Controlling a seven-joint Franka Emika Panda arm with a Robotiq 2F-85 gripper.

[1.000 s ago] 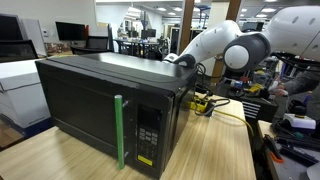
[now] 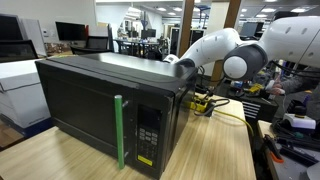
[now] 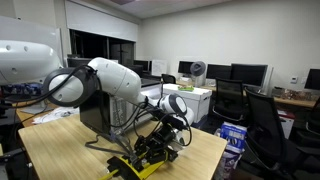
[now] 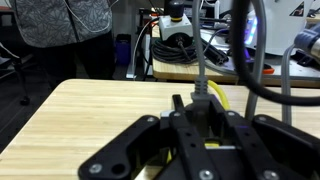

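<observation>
In exterior view 2, my gripper (image 3: 153, 148) is low over the table at a yellow object (image 3: 122, 168) with dark parts and cables about it. Its fingers are shut with the yellow object between them, though the fingertips are mostly hidden. From the wrist, the black gripper body fills the bottom, and bits of yellow show around and behind it. A grey cable (image 4: 201, 72) rises past the gripper there. In exterior view 1, the yellow object (image 2: 202, 104) is partly hidden behind the microwave.
A large black microwave (image 2: 110, 105) with a green handle (image 2: 119, 130) takes up much of the table beside the arm. Bare wood (image 4: 75, 120) lies to the left in the wrist view. A yellow cable (image 2: 232, 117) runs over the table. Office chairs (image 3: 265, 115) stand beyond.
The upper arm has shifted slightly. The microwave and the yellow object look unmoved.
</observation>
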